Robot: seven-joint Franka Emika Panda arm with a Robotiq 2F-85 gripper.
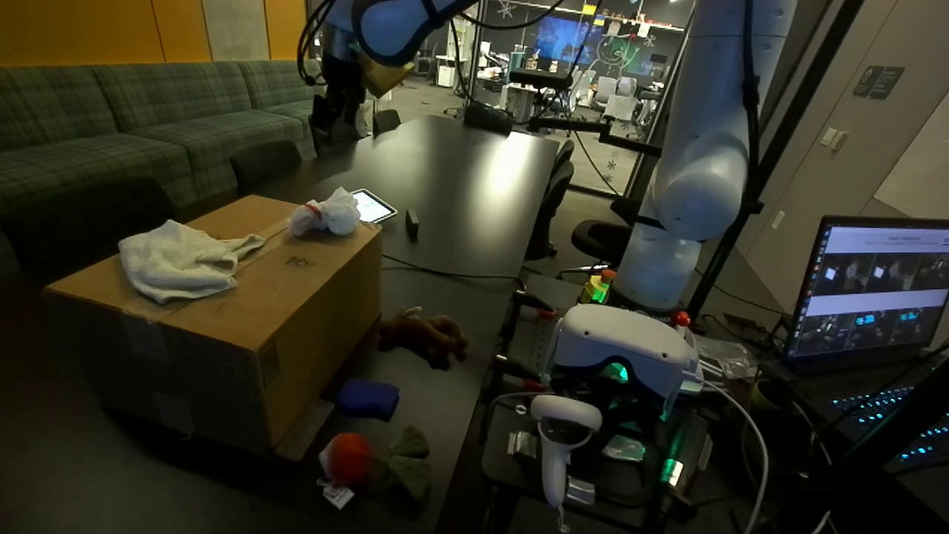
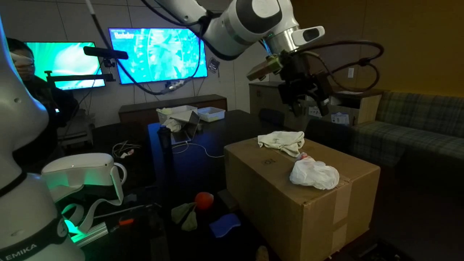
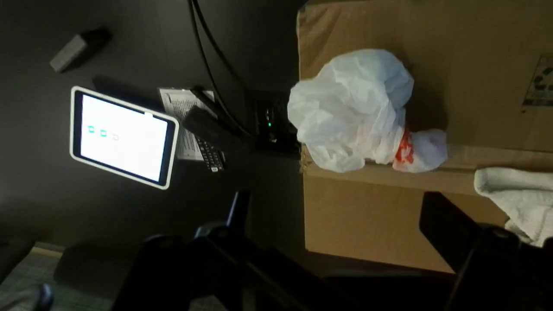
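Observation:
My gripper is open, its dark fingers wide apart with nothing between them. In the second exterior view the gripper [image 2: 311, 108] hangs in the air above and beyond the cardboard box [image 2: 265, 200]. On the box top lies a white plastic bag [image 3: 352, 109], tied with a red band, near one end. A pale cloth [image 2: 282, 141] lies crumpled on the same top, apart from the bag. From the wrist, the bag shows above the gap between the fingers, and part of the cloth [image 3: 523, 197] shows at the right edge.
A tablet [image 3: 124, 137], a remote [image 3: 210, 154] and cables lie on the dark table beyond the box. Beside the box are a brown plush toy [image 1: 422, 337], a blue item [image 1: 367, 399] and a red-and-green plush [image 1: 347, 458]. The far table is mostly clear.

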